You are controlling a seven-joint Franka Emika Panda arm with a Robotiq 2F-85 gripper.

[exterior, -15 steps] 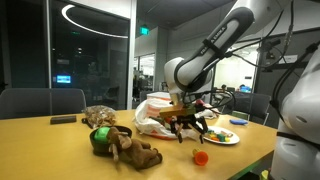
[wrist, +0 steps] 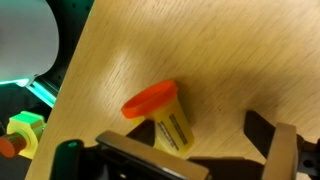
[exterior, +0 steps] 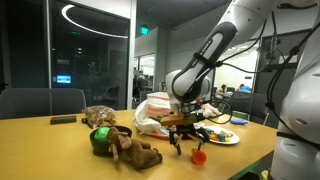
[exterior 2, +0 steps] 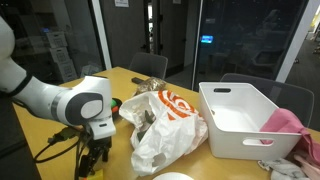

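A small yellow tub with an orange-red lid point(wrist: 165, 115) lies on its side on the wooden table in the wrist view. Its orange end point(exterior: 198, 157) faces exterior view 1. My gripper is open just over the table, its fingers spread wide. The tub appears close to the left finger, which hides part of its lower end; whether they touch I cannot tell. Bare table shows between the tub and the right finger. In exterior view 2 a bit of yellow point(exterior 2: 97, 175) shows below the gripper point(exterior 2: 92, 160).
A brown plush toy point(exterior: 135, 150) and a dark green bowl point(exterior: 102, 140) lie to the left. Behind stand a white plastic bag point(exterior 2: 165, 125), a white bin point(exterior 2: 240, 115) with pink cloth point(exterior 2: 288, 125), and a plate of colourful pieces point(exterior: 222, 137). The table's left side is largely clear.
My gripper has come down towards the table, beside the tub. The tub's orange end appears slightly shifted sideways. The plush toy and the bowl stay put.
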